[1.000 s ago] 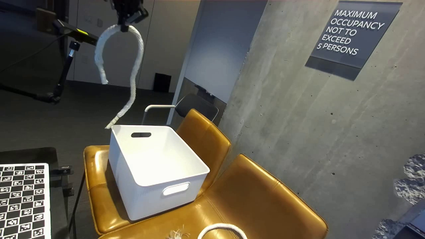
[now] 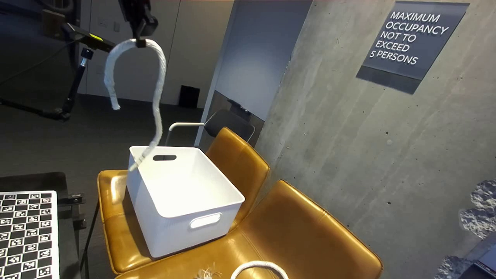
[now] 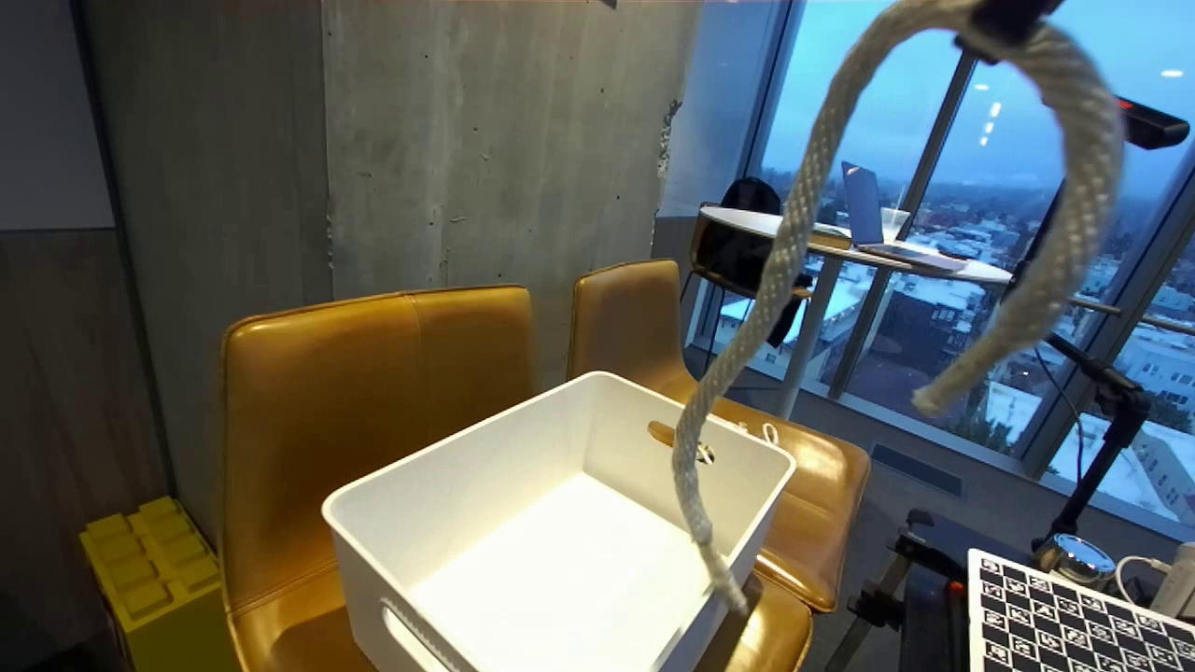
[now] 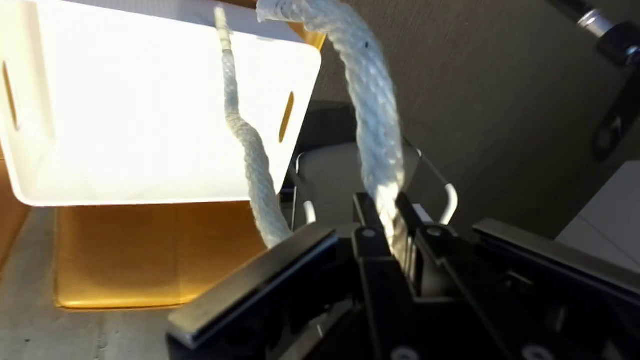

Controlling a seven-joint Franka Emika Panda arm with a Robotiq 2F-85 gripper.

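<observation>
A thick white rope [image 2: 158, 93] hangs in an arch from my gripper [image 2: 140, 43], which is shut on it near the top of the bend. In the wrist view the rope [image 4: 378, 120] runs up from between the two fingers. Its shorter end dangles free in the air. The longer end reaches down to the white bin [image 2: 144, 218], overlapping its near-left rim in exterior view 1; whether it touches the rim I cannot tell. The bin [image 3: 370, 571] looks empty inside and stands upright on the tan chairs.
Another piece of white rope [image 2: 260, 264] and some frayed strands [image 2: 207, 273] lie on the front tan chair [image 2: 297, 223]. A patterned board [image 2: 28, 232] stands at the left, near a black camera arm [image 2: 74, 88]. Behind the bin is a grey chair [image 2: 228, 123].
My gripper has come down slightly and shifted a little left, carrying the rope. The long end now hangs lower, at the bin's rim rather than just above it.
</observation>
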